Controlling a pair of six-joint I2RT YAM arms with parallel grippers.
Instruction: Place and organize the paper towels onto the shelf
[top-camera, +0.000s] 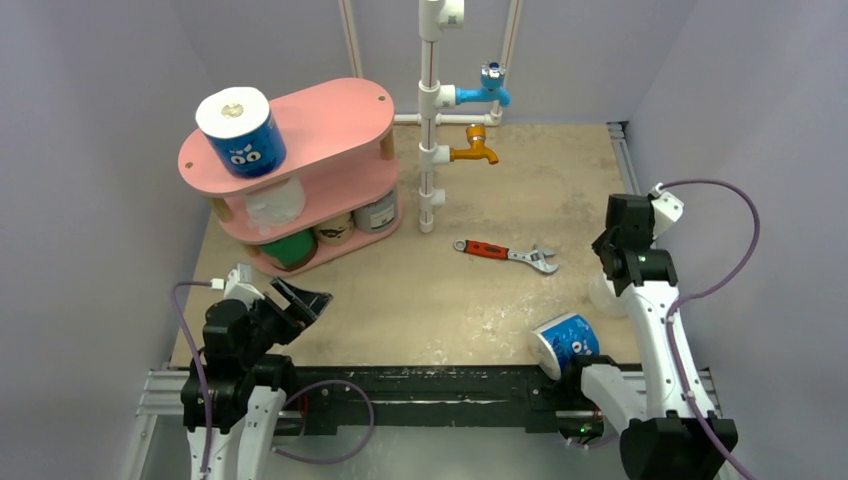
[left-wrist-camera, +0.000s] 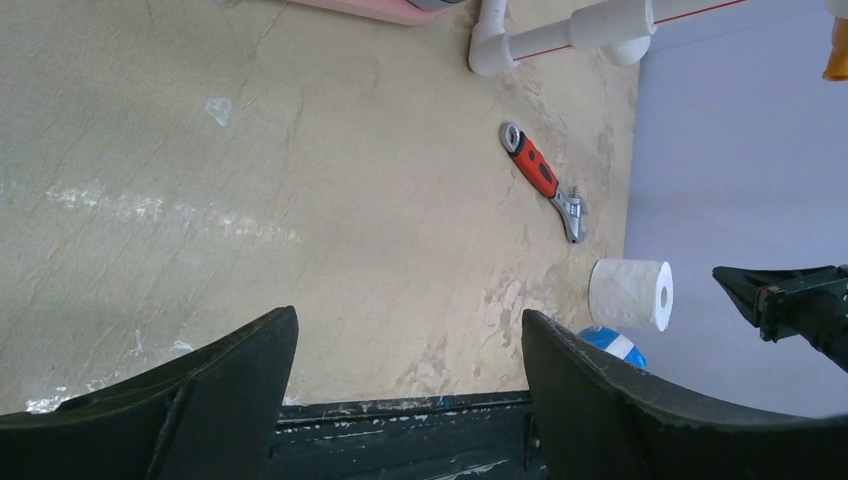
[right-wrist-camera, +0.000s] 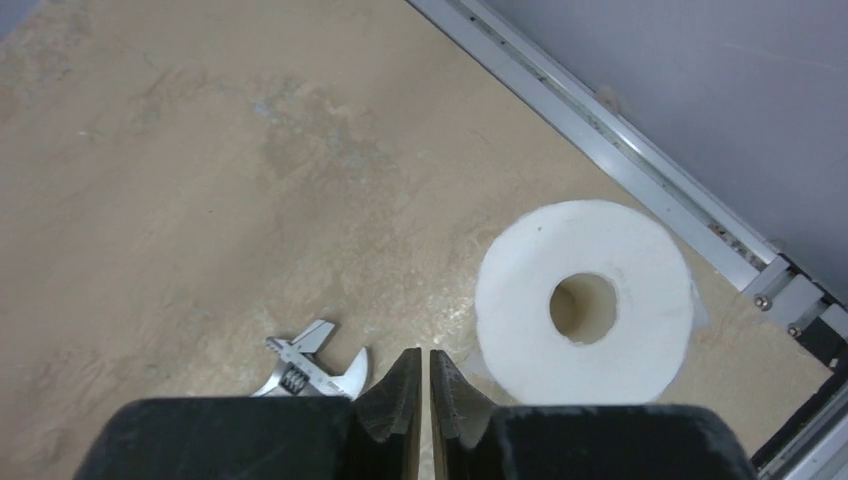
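A bare white paper towel roll (right-wrist-camera: 630, 270) stands upright on the table near the right wall, its core hole facing up. My right gripper is shut, with nothing between its fingers. The roll is outside them; in the left wrist view, the roll (left-wrist-camera: 625, 292) sits apart from the raised fingertips. A blue-wrapped roll (top-camera: 568, 338) lies tipped at the front right. On the pink shelf (top-camera: 340, 100), another blue-wrapped roll (top-camera: 255, 150) stands on top, and a white roll (top-camera: 275, 203) occupies the middle level. My left gripper hangs open and empty at the front left.
Several cans, including a green one (top-camera: 290, 250), fill the bottom shelf. A red-handled wrench (top-camera: 488, 250) lies mid-table. White pipework (top-camera: 430, 120) with a blue tap (top-camera: 480, 95) and an orange tap (top-camera: 473, 150) rises beside the shelf. The front-centre tabletop is clear.
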